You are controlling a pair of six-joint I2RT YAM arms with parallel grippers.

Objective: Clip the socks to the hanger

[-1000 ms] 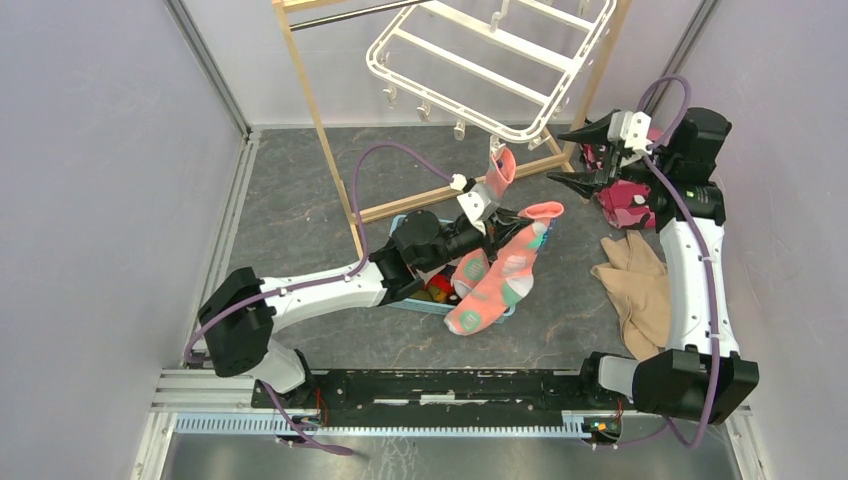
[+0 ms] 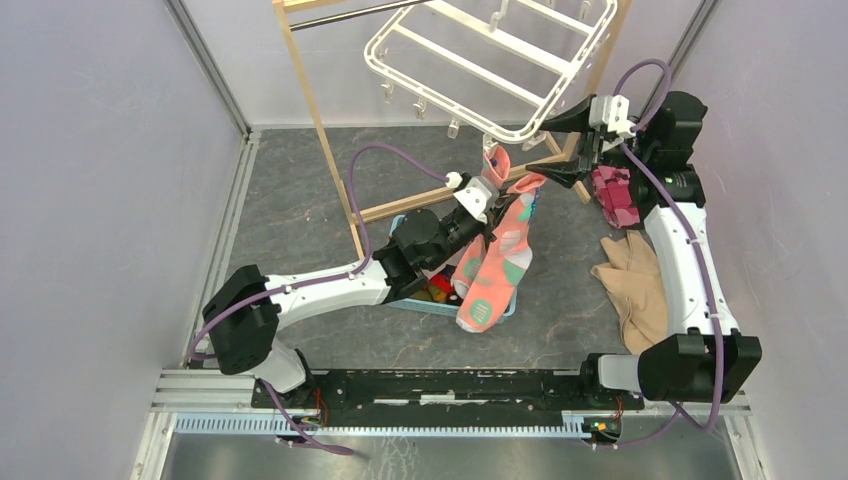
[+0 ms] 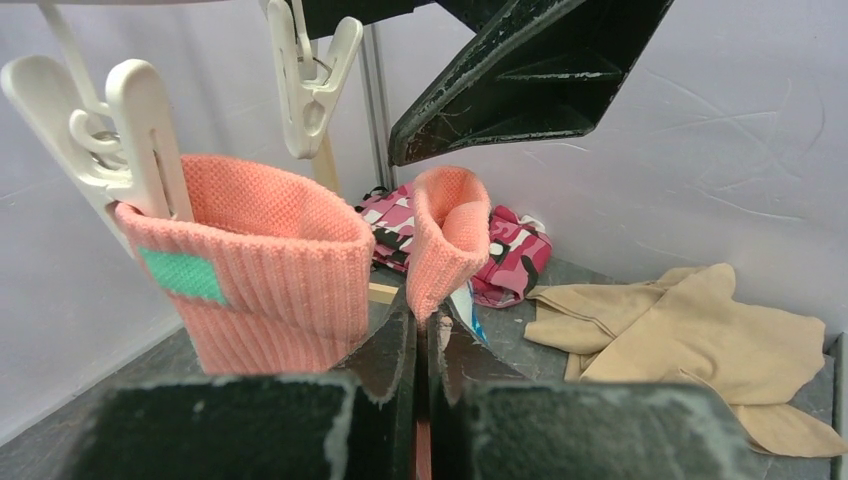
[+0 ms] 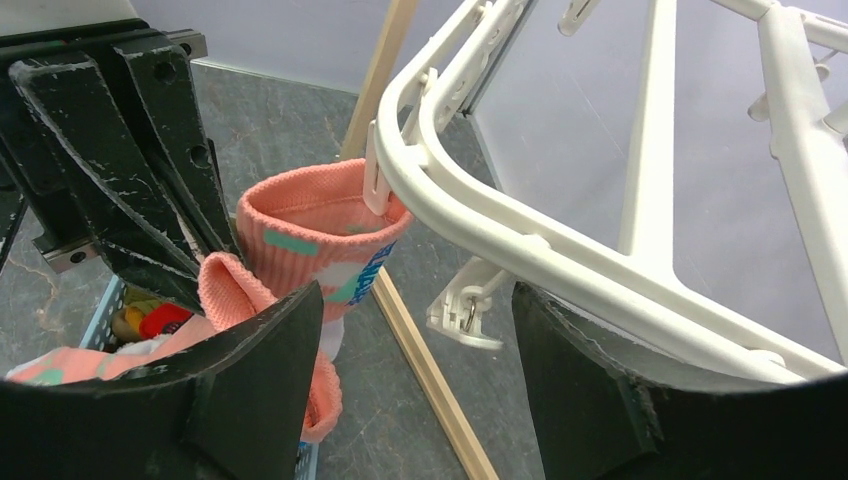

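Observation:
White hanger point(image 2: 480, 70) fills the upper part of the top view, with clips along its near edge. One pink sock point(image 3: 270, 270) hangs by its cuff from a white clip point(image 3: 125, 140). A second pink sock point(image 2: 500, 265) with green patches dangles from my left gripper, which is shut on it just below the cuff. My right gripper stands open at the hanger's near right corner. Between its fingers lie the hanger rim and an empty clip point(image 4: 465, 310). The held sock's cuff point(image 3: 450, 225) is beside that clip, apart from it.
A blue basket point(image 2: 425, 307) with coloured items sits on the floor under the left arm. Beige cloth point(image 2: 635, 285) and a pink patterned cloth point(image 2: 615, 195) lie to the right. The wooden frame point(image 2: 325, 145) stands behind the arms.
My right gripper has moved left and slightly up to the hanger's corner, still open. The left gripper has brought the held sock's cuff up and left, closer to the hanger.

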